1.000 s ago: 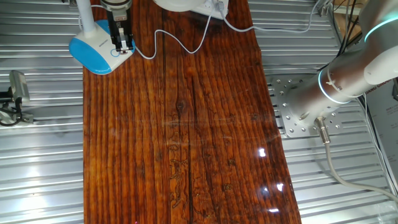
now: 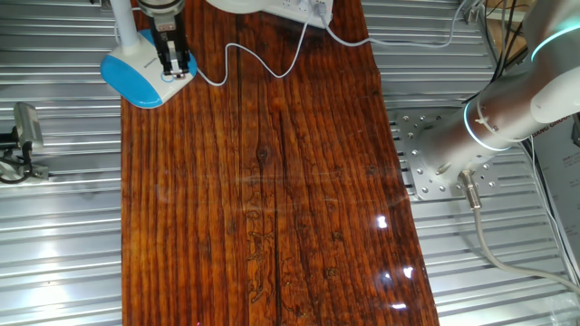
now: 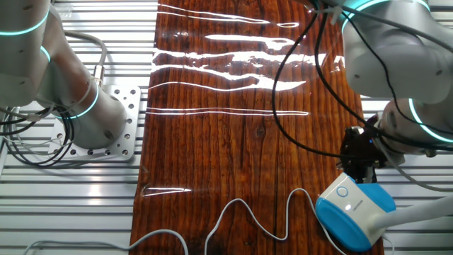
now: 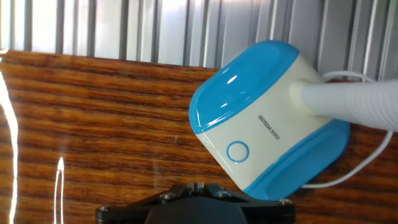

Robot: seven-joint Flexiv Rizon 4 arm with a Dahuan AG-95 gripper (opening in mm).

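Observation:
A blue-and-white lamp base (image 4: 273,130) with a ringed round button (image 4: 237,151) sits at the table's edge, its white stem (image 4: 354,102) running off to the right in the wrist view. My gripper shows at the bottom of that view, its fingertips together and nothing visible between them. From exterior view 1, the gripper (image 2: 177,72) overlaps the button side of the lamp base (image 2: 136,80); height above it is hard to judge. Exterior view 2 has the dark gripper (image 3: 359,170) beside the lamp base (image 3: 354,209), partly hidden by the arm and cables.
A white cable (image 2: 263,63) curls over the wooden table (image 2: 272,199) toward a power strip (image 2: 304,9) at the top. Most of the tabletop is bare and glossy. Ribbed metal flooring (image 2: 54,254) borders it, and the arm's base (image 2: 453,149) stands to the right.
In exterior view 1 my arm and gripper have shifted slightly left over the lamp base. The lamp and cable look unmoved.

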